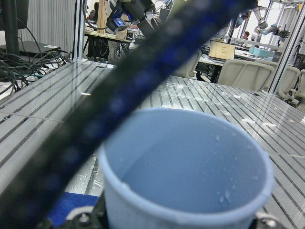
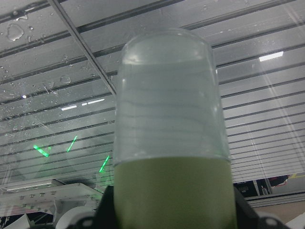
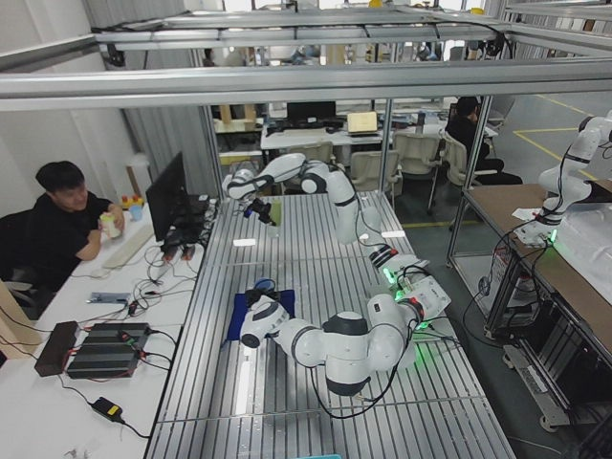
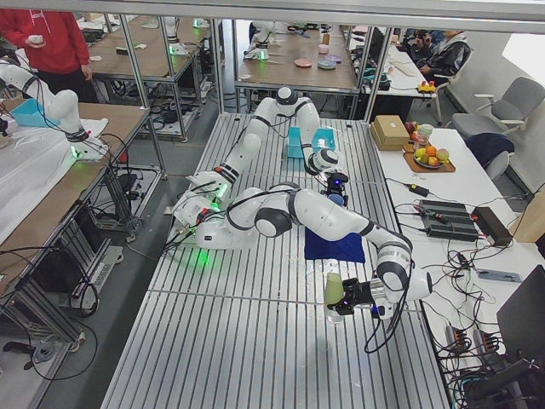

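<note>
A light-blue cup [image 1: 186,167] fills the lower left wrist view, with water drops on it. My left gripper [image 4: 335,189] is at this cup over a blue cloth [image 4: 328,245]; a blurred dark bar crosses its wrist view, and the fingertips are mostly hidden. My right gripper [image 4: 339,298] is shut on a bottle-like container [image 2: 174,186], clear above and olive-green below, held over the slatted metal table [image 4: 255,341] on the near side in the camera right view.
A turquoise bin [image 4: 300,141] stands at the table's far end in the camera right view. Side desks hold monitors, cables, black boxes [image 3: 105,354] and a fruit tray [image 4: 430,164]. The metal table is largely clear around the arms.
</note>
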